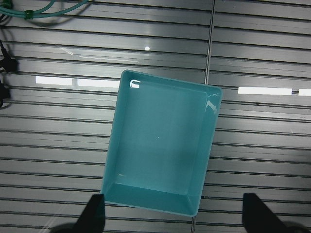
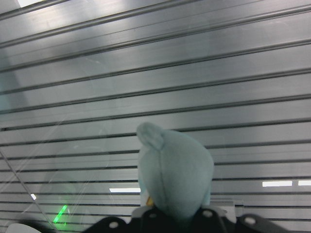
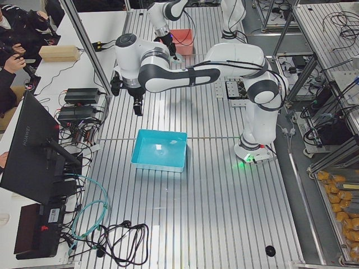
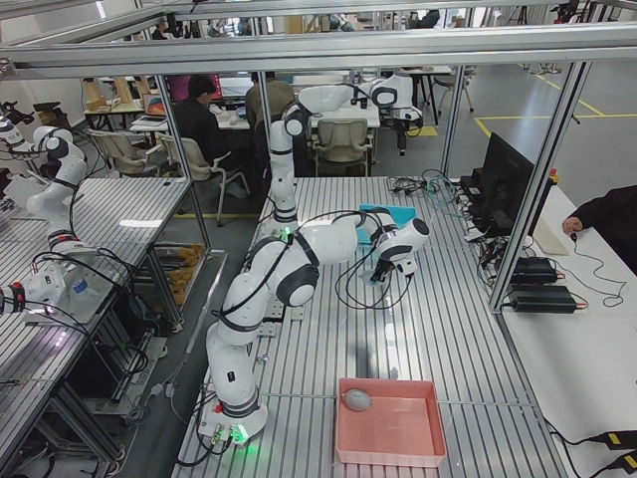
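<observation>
A light blue plush toy (image 2: 175, 174) is in my right gripper, whose fingers are shut on it; in the camera right view it is mostly hidden behind the arm, raised between the two bins. The teal bin (image 1: 158, 143) (image 3: 159, 151) is empty. Over it hangs my left gripper, open with nothing between its fingers. The pink bin (image 4: 390, 448) holds a small grey rounded object (image 4: 356, 399).
A monitor (image 3: 31, 151) and black boxes line the desk on the left. Coiled cables (image 3: 120, 246) lie on the slotted table's near left corner. The table beside and before the teal bin is mostly bare.
</observation>
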